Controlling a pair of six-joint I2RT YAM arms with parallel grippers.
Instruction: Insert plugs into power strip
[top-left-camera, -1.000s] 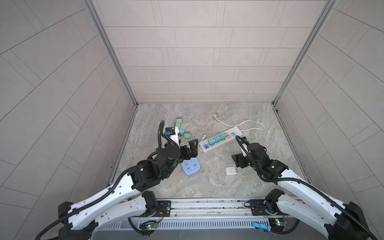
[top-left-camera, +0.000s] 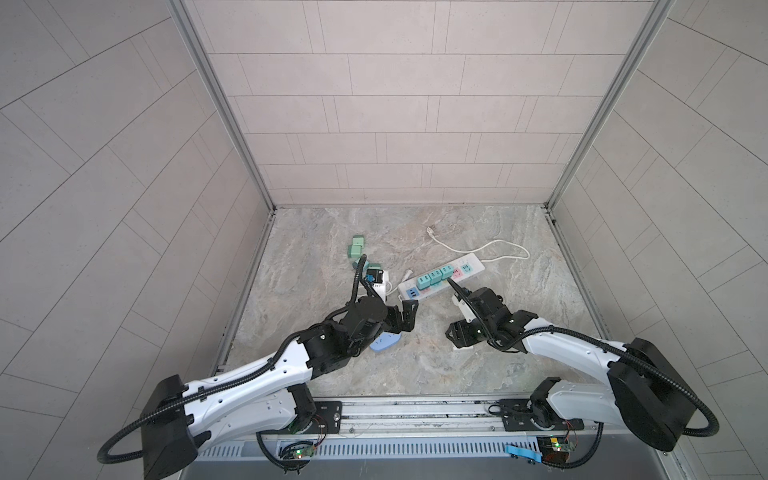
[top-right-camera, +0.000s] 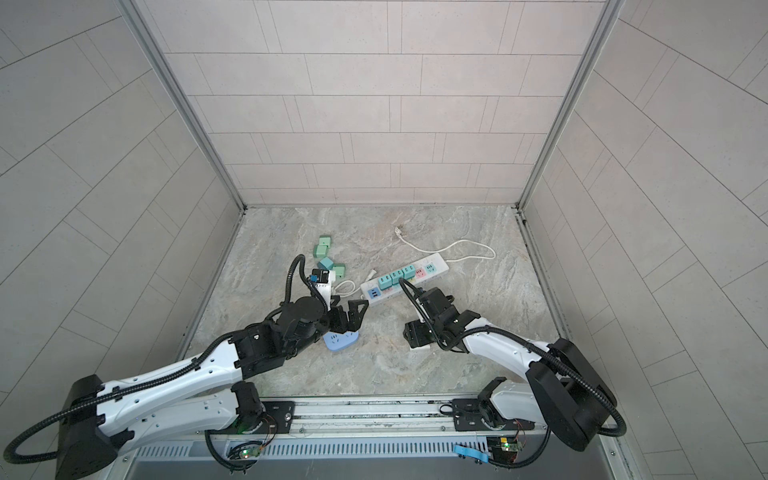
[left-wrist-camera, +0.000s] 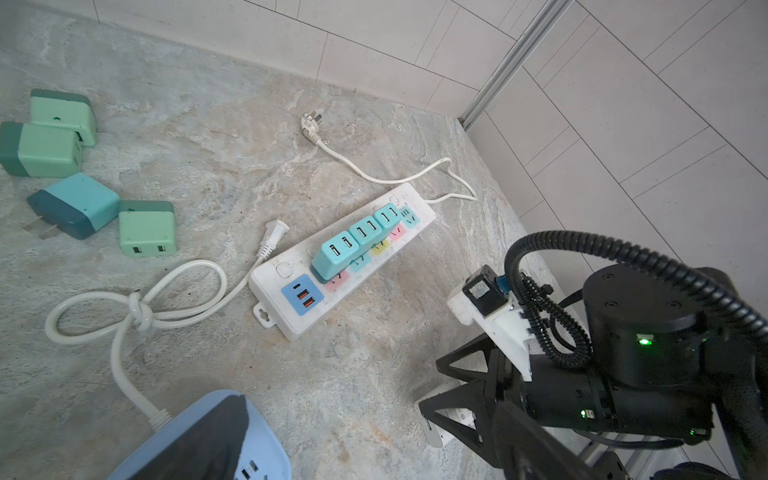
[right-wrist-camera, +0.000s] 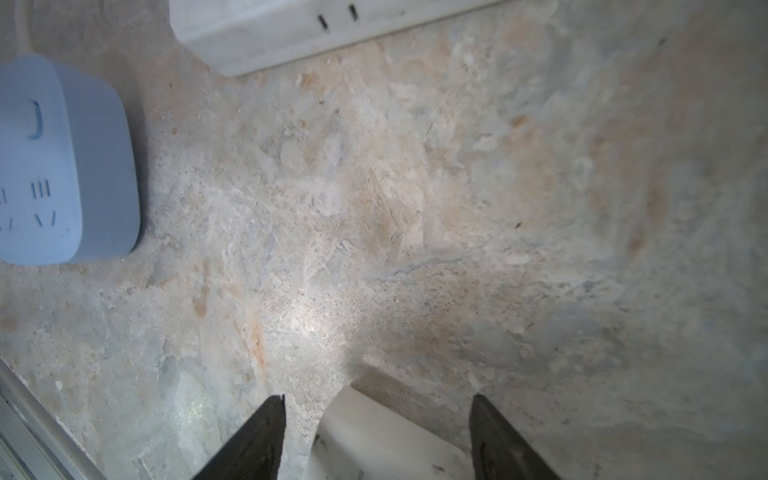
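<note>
A white power strip (left-wrist-camera: 285, 295) has three teal plugs (left-wrist-camera: 365, 230) seated in it. My right gripper is part open over a white block (right-wrist-camera: 368, 440) on the table, a finger either side of it; whether it touches cannot be told. My left gripper (top-left-camera: 397, 318) hangs open and empty above and right of the blue square power strip (right-wrist-camera: 104, 160). Several green plugs (left-wrist-camera: 146, 228) and a teal plug (left-wrist-camera: 84, 204) lie loose at the back left.
White cables (left-wrist-camera: 200, 312) loop left of and behind the white strip. The table (top-left-camera: 520, 344) is mostly clear along its right side and front. Tiled walls enclose the back and sides.
My left gripper has moved right, toward the middle. My right gripper has moved left and down onto the white block, which it now largely hides in the top views.
</note>
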